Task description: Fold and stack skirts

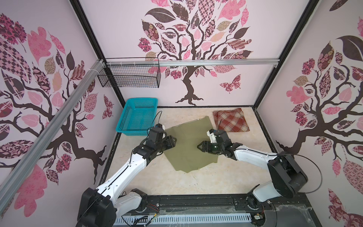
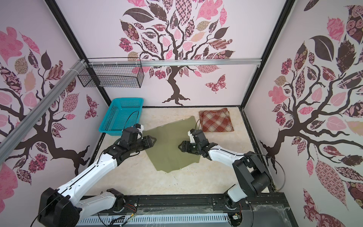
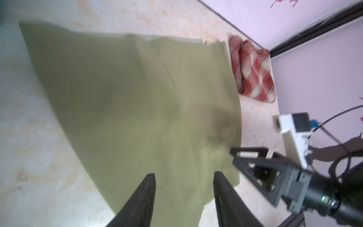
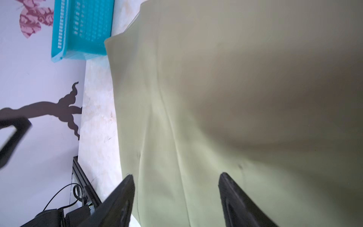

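Observation:
An olive green skirt [image 1: 189, 140] lies spread on the table, turned slightly askew, with soft creases in both wrist views. Over its left edge hovers my left gripper, its fingers apart and only the skirt beneath them. My right gripper is open above the skirt's right part, nothing between its fingers. At the back right a red plaid skirt [image 1: 231, 120] lies folded into a compact piece; the left wrist view shows it [image 3: 253, 70] just past the green skirt's far corner.
A teal basket [image 1: 120, 126] stands empty at the back left. A wire basket [image 1: 132, 75] hangs on the wall above it. Bare table [image 1: 234, 174] shows along the front and right.

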